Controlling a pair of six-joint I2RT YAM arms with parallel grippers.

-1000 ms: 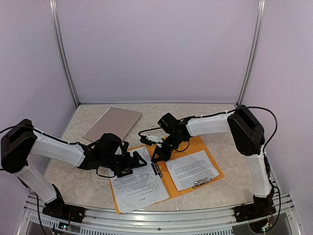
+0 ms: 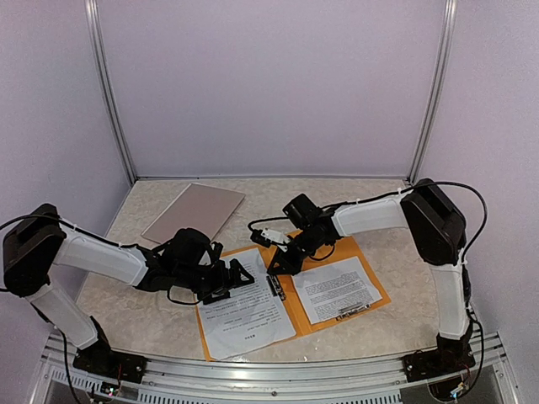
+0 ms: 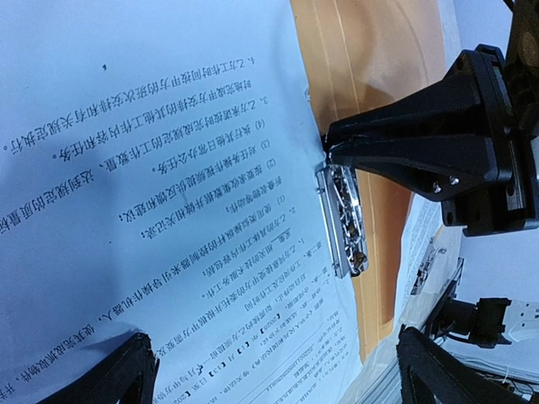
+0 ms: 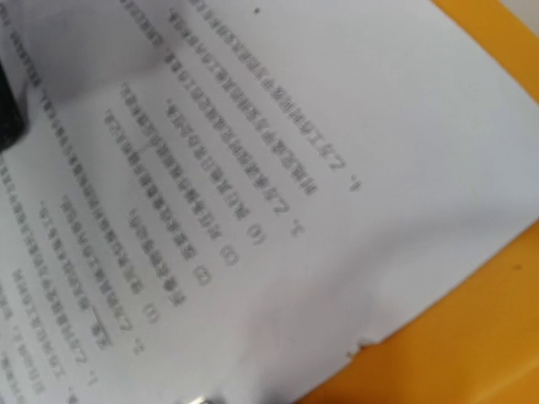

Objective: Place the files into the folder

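Note:
An orange folder [image 2: 299, 312] lies open with papers on both halves. The left paper [image 2: 244, 324] fills much of both wrist views. My left gripper hangs open over it, fingertips at the lower corners of the left wrist view. My right gripper [image 2: 278, 268] is shut at the upper end of the metal clip [image 3: 341, 219] by the folder's middle; in the left wrist view its tips touch that clip, with nothing clearly held. The right paper [image 2: 337, 289] has another clip along its near edge.
A pinkish board [image 2: 193, 209] lies at the back left. The table is bare at back centre and right. Walls surround the back and sides, and a metal rail [image 2: 312, 366] runs along the front edge.
My right gripper has moved slightly to the right, and the folder with its papers has shifted right along with it. My left arm stays in about the same place.

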